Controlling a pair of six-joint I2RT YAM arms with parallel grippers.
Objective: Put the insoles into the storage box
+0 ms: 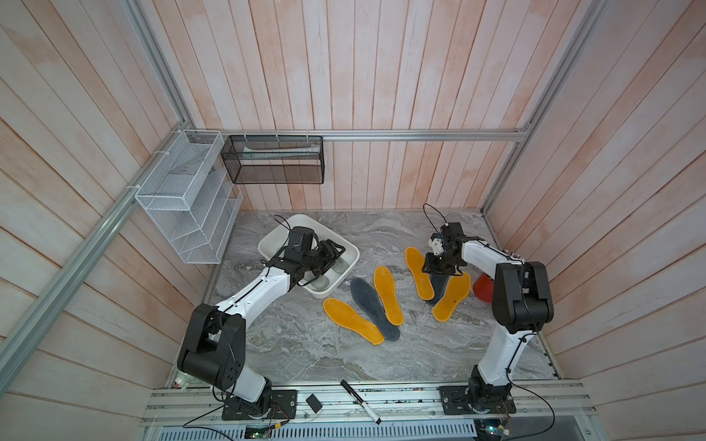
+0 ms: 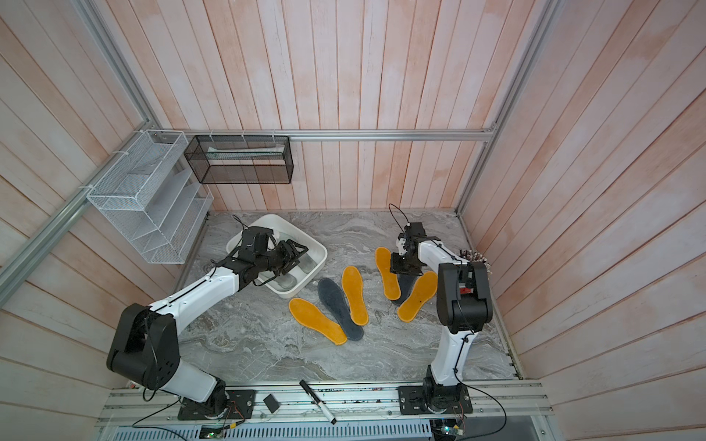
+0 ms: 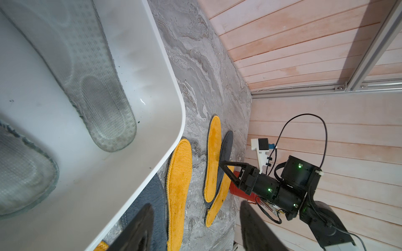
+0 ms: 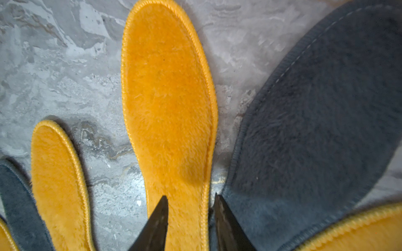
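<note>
The white storage box (image 3: 142,100) holds grey insoles (image 3: 104,113), seen under my left gripper (image 1: 331,253). In the left wrist view that gripper's fingers are apart with nothing visible between them. Yellow and dark grey insoles lie right of the box, among them a yellow one (image 1: 349,321), a dark one (image 1: 371,308) and another yellow one (image 1: 386,294). My right gripper hangs over the right-hand group, its fingertips apart above the edge where a yellow insole (image 4: 167,100) meets a dark one (image 4: 314,125); I cannot tell whether they touch.
A red container (image 1: 483,288) stands at the far right, partly behind the right arm. White wire shelves (image 1: 184,205) hang on the left wall and a black wire basket (image 1: 272,161) on the back rail. The table's front (image 1: 309,360) is mostly clear.
</note>
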